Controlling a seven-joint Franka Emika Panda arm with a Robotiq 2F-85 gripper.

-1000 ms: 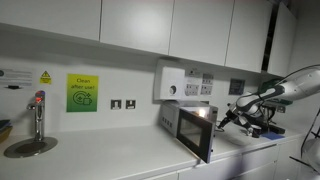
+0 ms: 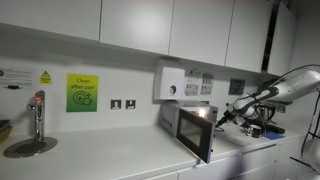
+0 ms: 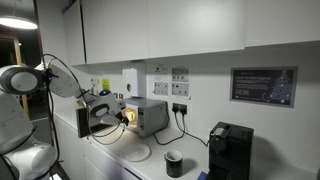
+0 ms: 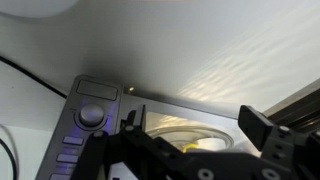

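Observation:
The microwave (image 2: 184,125) stands on the counter with its dark door (image 2: 195,134) swung open. In the second exterior view its inside is lit, and my gripper (image 3: 122,120) is at its front, by the opening. Looking through the wrist view, I see my gripper with its two dark fingertips well apart and nothing visible between them. Just beyond are the control panel (image 4: 88,125) with its round knob and part of the glass turntable (image 4: 180,131). Something small and yellow (image 4: 190,147) shows inside, partly hidden by the gripper; what it is I cannot tell.
A white plate (image 3: 134,152) lies on the counter near the microwave. Farther right are a dark mug (image 3: 173,163) and a black coffee machine (image 3: 230,150). The sink tap (image 2: 39,120) is at far left, with clear counter (image 2: 105,153) between.

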